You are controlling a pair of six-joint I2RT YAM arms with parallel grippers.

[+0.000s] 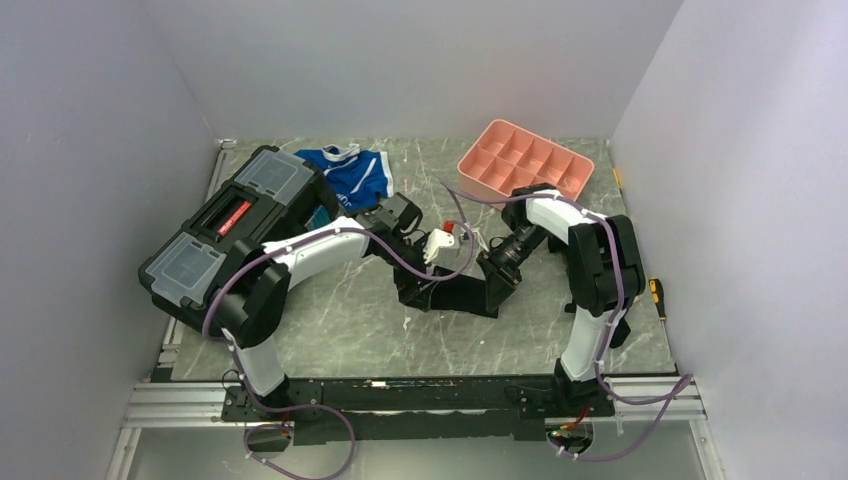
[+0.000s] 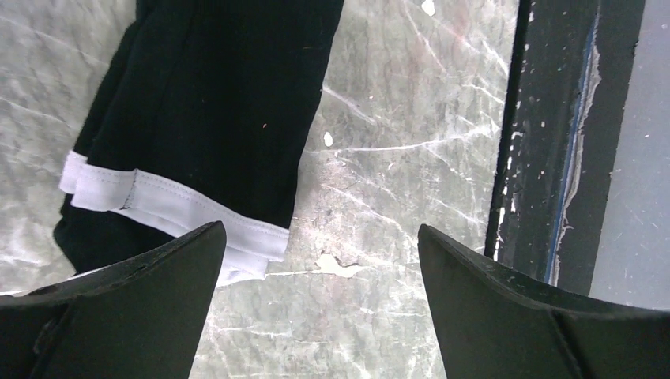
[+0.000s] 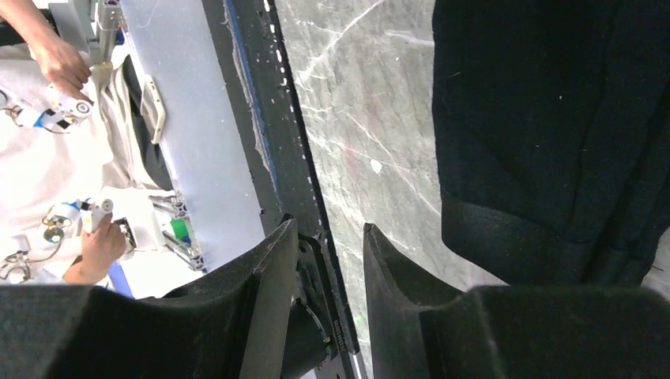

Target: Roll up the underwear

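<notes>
Black underwear (image 1: 462,294) lies folded into a strip on the marbled table between my two grippers. In the left wrist view, a white-banded end of the underwear (image 2: 221,103) reaches toward the left finger, which overlaps its corner. My left gripper stands wide open, with bare table between its fingertips. The right wrist view has the other, plain black end of the underwear (image 3: 545,134) to the right of my right gripper. That gripper is partly open, and no cloth shows between its fingers. From above, both hands partly cover the strip's ends.
At the back right sits a pink compartment box (image 1: 528,160). A black toolbox (image 1: 225,235) fills the left side, with a blue garment (image 1: 352,175) beside it. More dark cloth (image 1: 618,333) lies at the right, near a screwdriver (image 1: 657,298). The front of the table is clear.
</notes>
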